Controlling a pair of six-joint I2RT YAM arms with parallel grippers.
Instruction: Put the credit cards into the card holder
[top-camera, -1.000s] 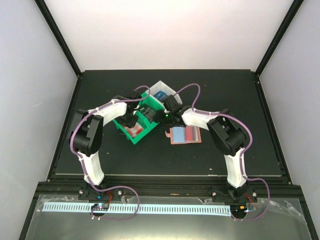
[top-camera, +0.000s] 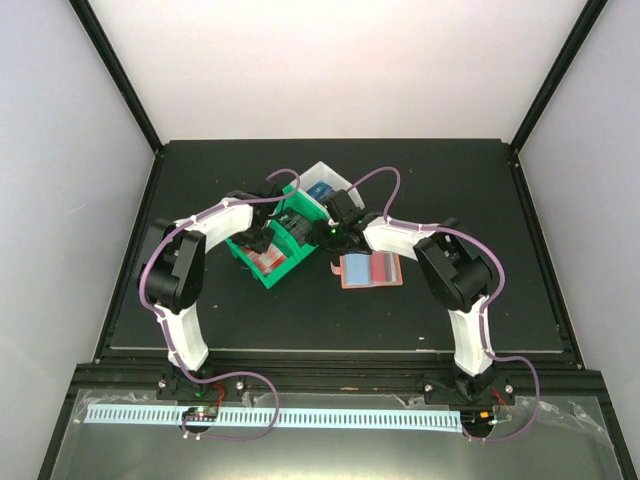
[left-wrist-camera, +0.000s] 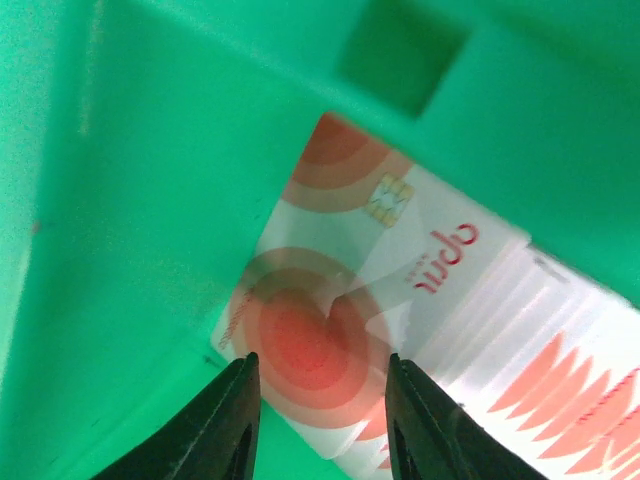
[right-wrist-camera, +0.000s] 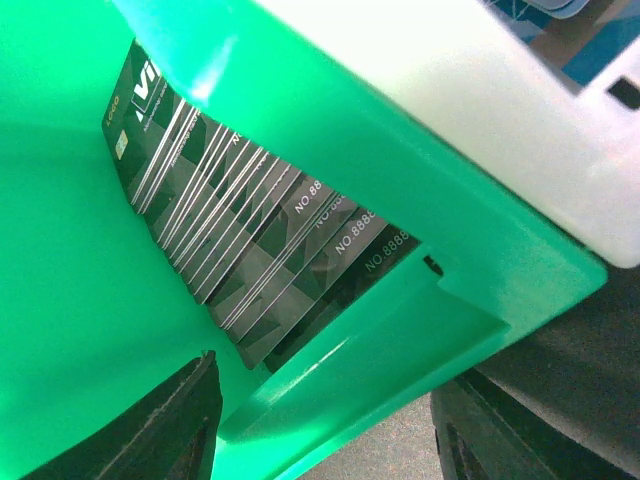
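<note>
Red-and-white credit cards (left-wrist-camera: 320, 290) lie overlapping in one compartment of a green box (top-camera: 270, 280). Over them my left gripper stands part open, its tips by the edge of the end card; no card is clearly held. Dark green cards (right-wrist-camera: 250, 210) lie fanned in another compartment. At that box's right wall my right gripper is part open, one finger (right-wrist-camera: 195, 410) on the inner side, the other outside, with the green wall showing between them. The pink card holder (top-camera: 372, 285) lies spread on the table, with blue and red panels or cards in it.
A white box (top-camera: 340, 178) with blue cards (top-camera: 320, 190) adjoins the green box at the back. Walls and dividers of the green box stand close round both grippers. Black table (top-camera: 450, 180) is clear at the right and in front.
My left gripper seems to have shifted very slightly over the red-and-white cards. The right arm, the boxes and the card holder look unmoved.
</note>
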